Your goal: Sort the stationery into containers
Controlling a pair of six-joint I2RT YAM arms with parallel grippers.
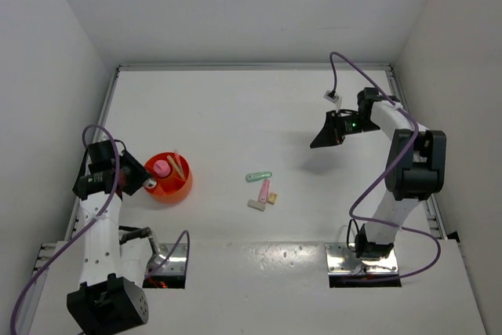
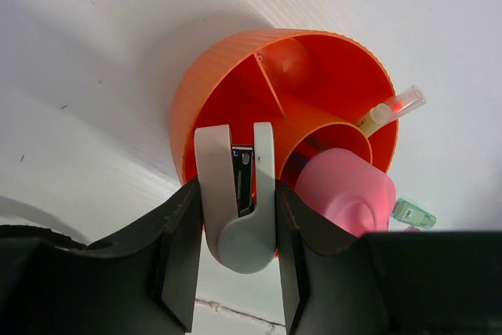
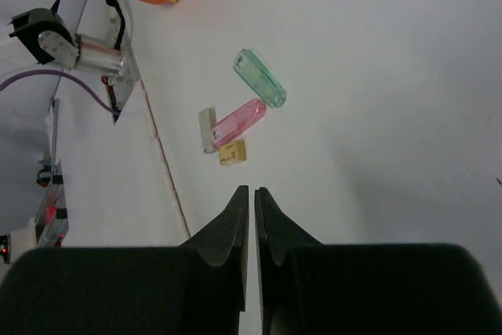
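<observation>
My left gripper is shut on a white stapler-like object (image 2: 247, 245), held over the front-left of an orange divided container (image 1: 171, 194). Inside the container are a pink item (image 2: 341, 190) and slender sticks (image 2: 375, 119). On the table centre lie a green item (image 3: 259, 78), a pink item (image 3: 239, 121), a grey block (image 3: 207, 129) and a small tan block (image 3: 232, 153). My right gripper hangs above the right side of the table, its fingertips close together, apparently nearly shut, with nothing seen between them.
The back of the white table (image 1: 220, 107) is clear. Walls enclose it at left, right and back. Cables hang over both arms.
</observation>
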